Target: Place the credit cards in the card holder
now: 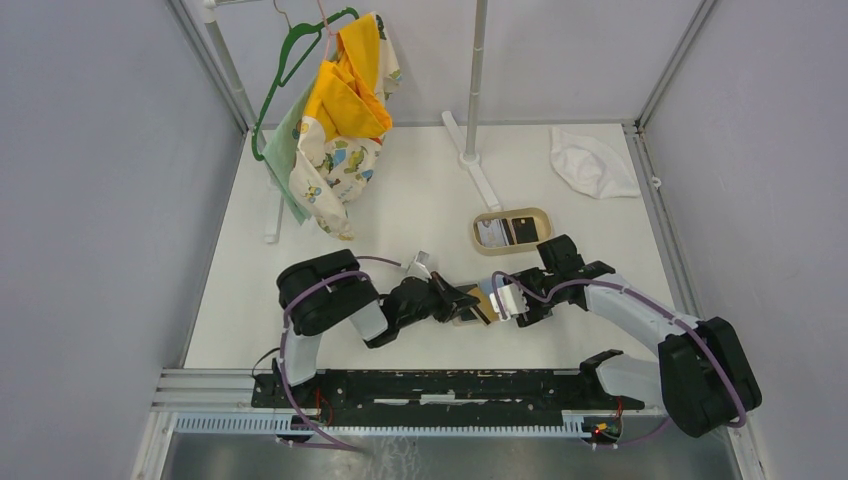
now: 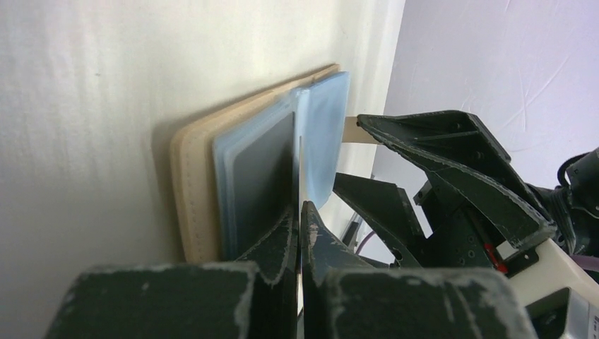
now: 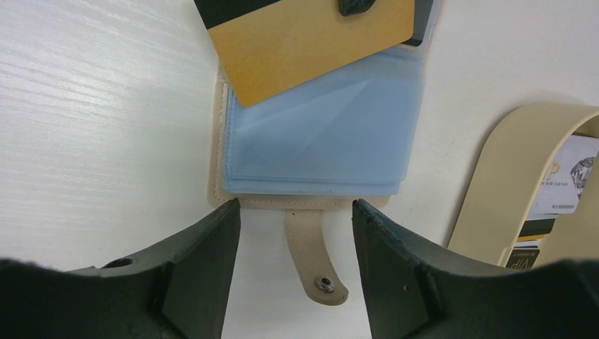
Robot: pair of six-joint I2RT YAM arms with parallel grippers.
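The card holder [image 3: 325, 141] lies on the table, tan with pale blue clear sleeves and a strap [image 3: 304, 244] with a snap. A gold card [image 3: 304, 49] with a black stripe is over the holder, tilted against its sleeves. My left gripper is shut on this card, which shows only as a thin edge in the left wrist view. Whether the card's lower edge is inside a sleeve cannot be made out. At the holder's strap end my right gripper stands part open, fingers either side of the strap, gripping nothing.
A beige tray [image 1: 480, 243] with several more cards stands just behind the holder. Farther back are a white cloth [image 1: 593, 165] and a rack pole [image 1: 474, 90]; a patterned garment [image 1: 345, 130] hangs at left. The table's left part is clear.
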